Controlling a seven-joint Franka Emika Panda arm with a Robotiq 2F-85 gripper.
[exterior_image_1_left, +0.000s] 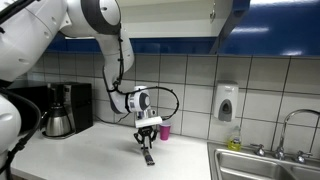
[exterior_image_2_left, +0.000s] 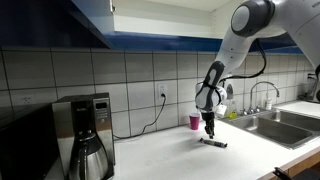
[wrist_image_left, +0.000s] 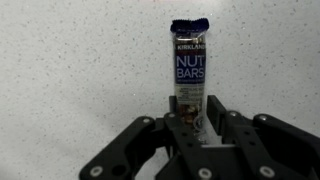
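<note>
A slim nut bar in a dark and silver wrapper labelled "Kirkland Nut Bars" runs up the middle of the wrist view. Its near end lies between the fingers of my gripper, which is shut on it. In exterior view 1 the bar shows below my gripper, over the white counter. Whether its far end touches the counter cannot be told. From the other side, the bar appears just under the gripper.
A pink cup stands behind the gripper near the tiled wall. The coffee maker is at the other end of the counter. To the right are a soap bottle and the sink. Much of the counter is bare.
</note>
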